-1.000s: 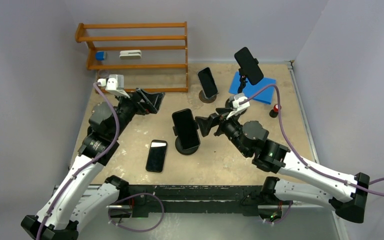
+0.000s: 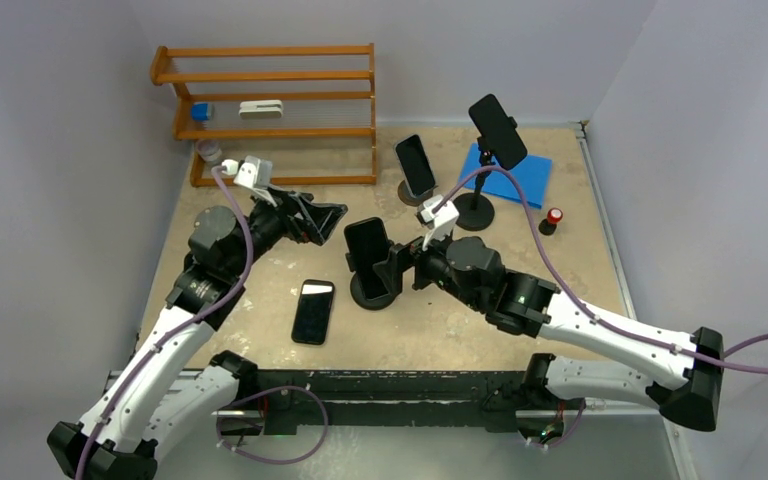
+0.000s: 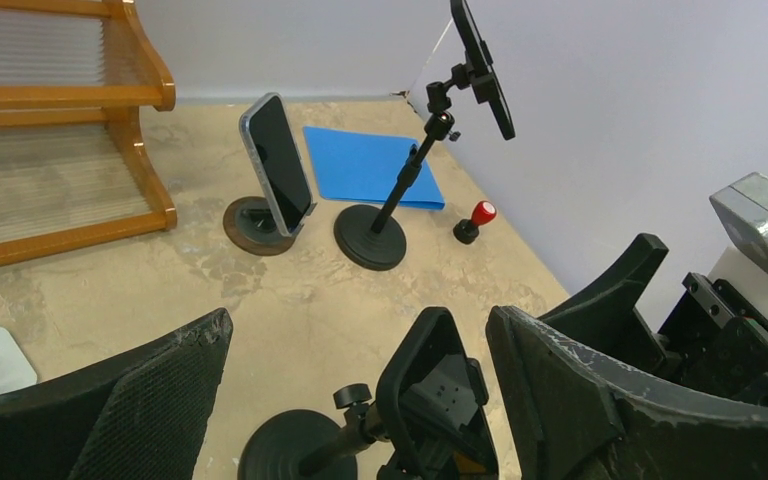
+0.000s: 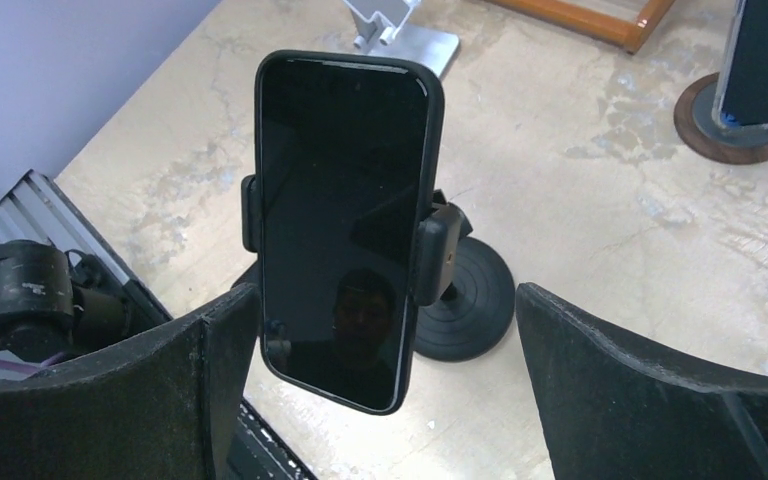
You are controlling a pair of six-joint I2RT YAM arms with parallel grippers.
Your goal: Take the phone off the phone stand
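A black phone (image 2: 367,245) is held upright by the side clamps of a black stand with a round base (image 4: 460,335) in the table's middle. My right gripper is open at the phone's right in the top view; in its wrist view the phone is beyond the fingers, nearer the left one, with a wide gap to the right one. My left gripper is open, up and left of that phone, with the stand seen between and beyond its fingers.
Another phone (image 2: 313,320) lies flat at front left. Two more stands with phones (image 2: 413,165) (image 2: 497,128) are at the back, near a blue folder (image 2: 530,185). A wooden rack (image 2: 270,133) stands back left; a red-topped object (image 2: 552,218) is at right.
My right gripper has moved left toward the phone in the middle stand. My left gripper has shifted right and slightly down in the top view.
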